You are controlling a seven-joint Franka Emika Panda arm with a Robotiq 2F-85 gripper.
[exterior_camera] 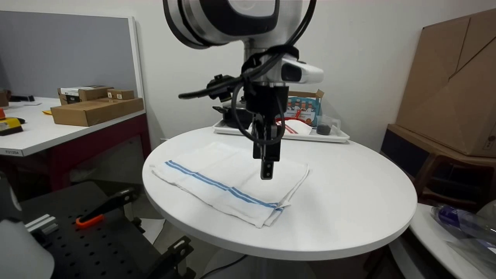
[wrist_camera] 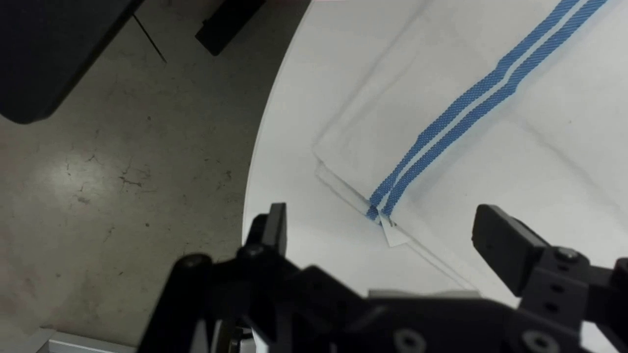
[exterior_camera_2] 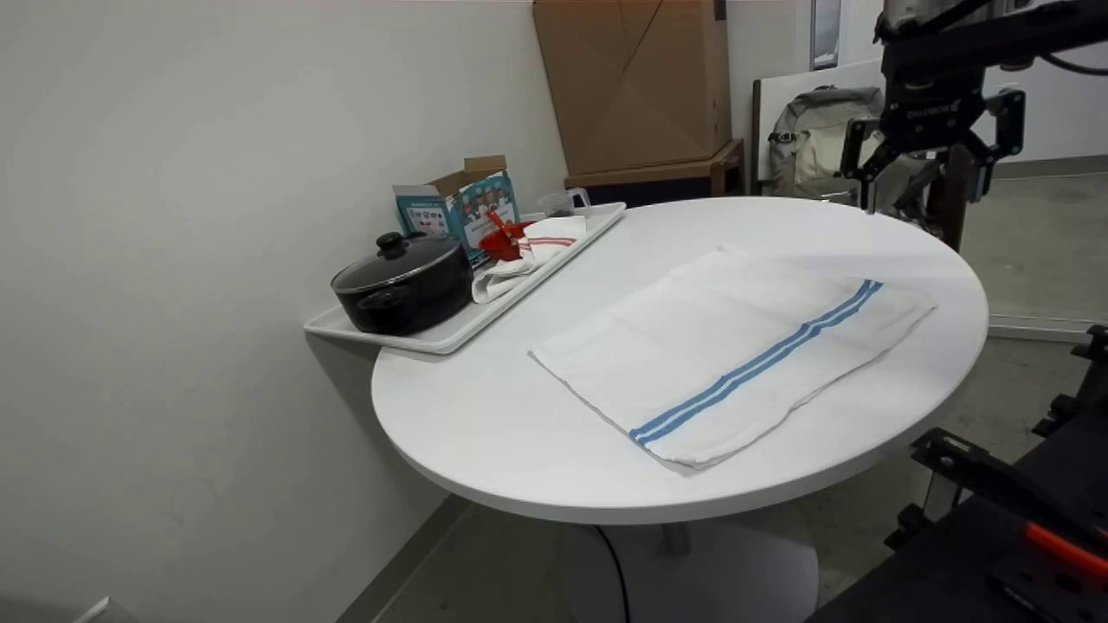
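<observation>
A white towel [exterior_camera: 223, 179] with a blue double stripe lies folded flat on the round white table [exterior_camera: 362, 200]. Its striped edge and a small white tag show in the wrist view, where the towel [wrist_camera: 530, 159] fills the upper right. My gripper [exterior_camera: 266, 172] points straight down above the towel's right part in exterior view 1. Both fingers stand wide apart in the wrist view, the gripper being open with nothing between them. In exterior view 2 the gripper [exterior_camera_2: 924, 197] hangs at the upper right, clear of the cloth.
Against the wall, a white tray [exterior_camera_2: 467, 330] carries a black lidded pot [exterior_camera_2: 405, 285], a red-striped cloth [exterior_camera_2: 530, 260], a red item, a blue box [exterior_camera_2: 483, 213] and a clear cup. The table's right side in exterior view 1 is bare.
</observation>
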